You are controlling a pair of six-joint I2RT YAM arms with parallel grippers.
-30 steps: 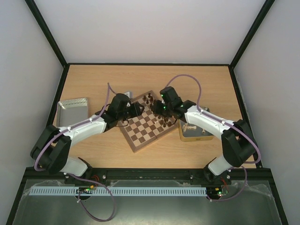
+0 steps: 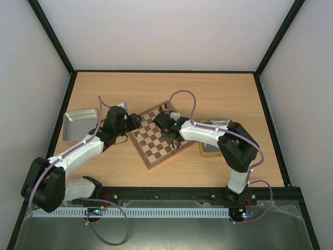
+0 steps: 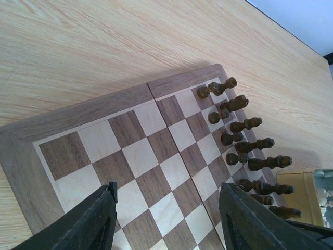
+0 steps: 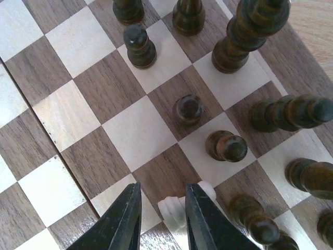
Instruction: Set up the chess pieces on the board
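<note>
The wooden chessboard [image 2: 151,146] holds several dark pieces along its far-right side, such as a tall piece [image 3: 269,162] and a short pawn [image 4: 189,110]. A white piece [image 4: 173,211] lies tipped over among them in the right wrist view, just beyond my right gripper, which hangs over the board with its fingers apart. My left gripper is above the board's left part, open, with bare squares below it.
A grey tray [image 2: 79,127] sits at the left. A tan box [image 3: 304,198] with pieces stands right of the board, partly under my right arm. The back of the table is clear.
My left arm has drawn back to the left. My right arm has moved left and lower toward the front over the board.
</note>
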